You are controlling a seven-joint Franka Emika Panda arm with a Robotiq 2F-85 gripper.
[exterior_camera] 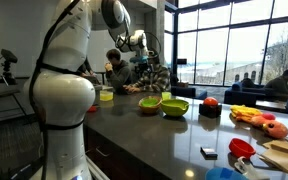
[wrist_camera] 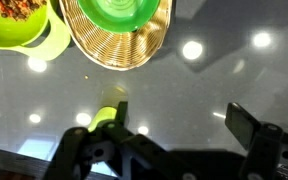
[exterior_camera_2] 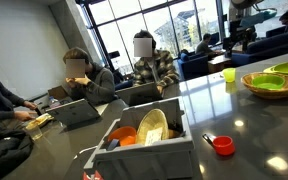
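My gripper is open with nothing between its fingers, pointing down over the dark table. A yellow-green cup (wrist_camera: 106,115) lies partly behind the left finger in the wrist view. A wicker basket (wrist_camera: 122,52) holding a green bowl (wrist_camera: 122,12) is at the top. Left of it, a green pan (wrist_camera: 46,45) holds small orange and green pieces. In exterior view 2 the arm's end (exterior_camera_2: 234,38) hangs above the tabletop, near the yellow cup (exterior_camera_2: 229,75) and the basket (exterior_camera_2: 272,88).
A grey bin (exterior_camera_2: 149,158) with bowls stands near a small red bowl (exterior_camera_2: 223,145). Red bowls (exterior_camera: 241,148), a blue item (exterior_camera: 224,174) and fruit-like objects (exterior_camera: 274,128) occupy the near right. People sit along the far side. Bare tabletop shows in the middle.
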